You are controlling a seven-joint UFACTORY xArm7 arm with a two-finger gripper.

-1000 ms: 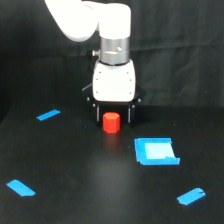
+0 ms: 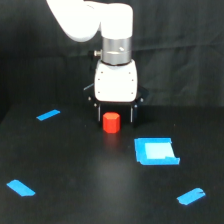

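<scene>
A small red block [image 2: 111, 123] sits on the dark table near the middle of the camera view. My gripper [image 2: 116, 111] hangs pointing down at the block, its white hand just above it in the picture. The dark fingers are hard to make out against the black backdrop. They seem to stand apart, with a faint tip to either side of the block and a wider gap on the right. Contact with the block cannot be made out.
Right of the block lies a white square patch [image 2: 158, 151] bordered by blue tape. Blue tape strips mark the table at the far left [image 2: 48, 115], front left [image 2: 20, 188] and front right [image 2: 191, 196]. Elsewhere the black tabletop is clear.
My gripper has shifted very slightly to the right. The red block and the tape marks are where they were.
</scene>
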